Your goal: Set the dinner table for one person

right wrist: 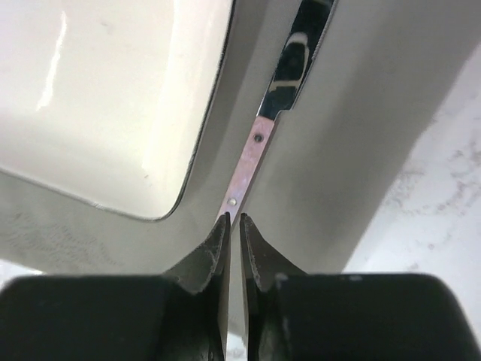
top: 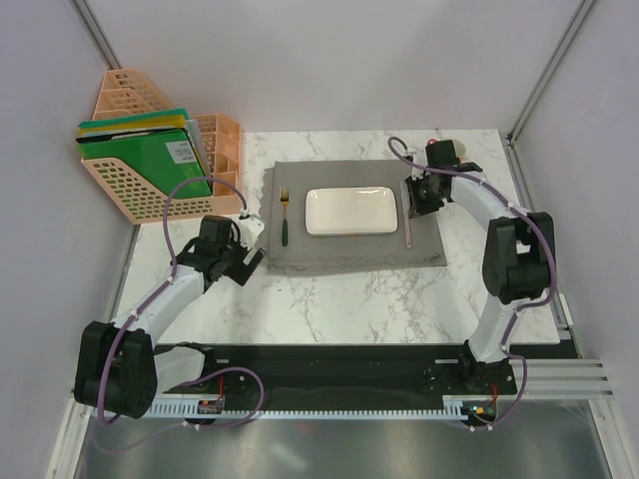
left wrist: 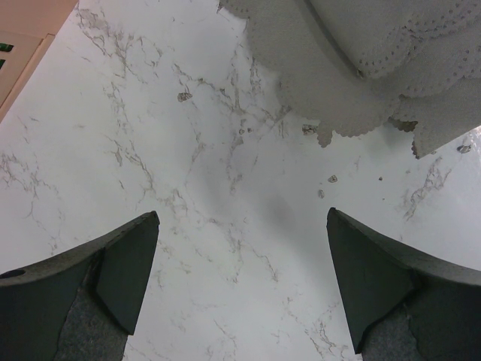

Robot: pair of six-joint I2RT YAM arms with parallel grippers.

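Observation:
A white rectangular plate [top: 350, 211] lies mid-mat on the grey placemat [top: 329, 262]. Left of it is a fork [top: 285, 218] with a dark green handle. On the plate's right lies a knife [top: 407, 232], its pinkish handle towards the front. My right gripper is shut, with only a narrow gap; its tips overlap the handle's end in the right wrist view, and no grip on the knife shows. Behind that gripper a cup [top: 460, 149] is mostly hidden. My left gripper stands open over bare marble, empty.
An orange basket [top: 150, 200] holding green and yellow folders fills the back left. The placemat's left front corner is rumpled near the left gripper. Marble at the front of the table [top: 329, 309] is clear.

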